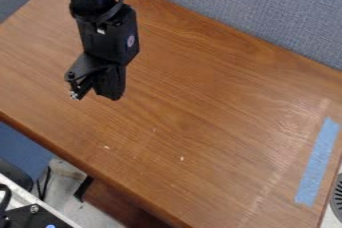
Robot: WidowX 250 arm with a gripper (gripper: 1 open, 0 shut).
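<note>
The black robot arm reaches down from the top edge over the left part of a wooden table [214,122]. Its gripper [80,90] hangs above the bare wood near the left front edge, angled down and to the left. It looks shut, and I see nothing held in it.
A blue tape strip [317,162] lies along the table's right end. A grey fabric panel [261,7] stands behind the table. Cables and equipment [27,212] sit beyond the lower left edge. The table's middle is clear.
</note>
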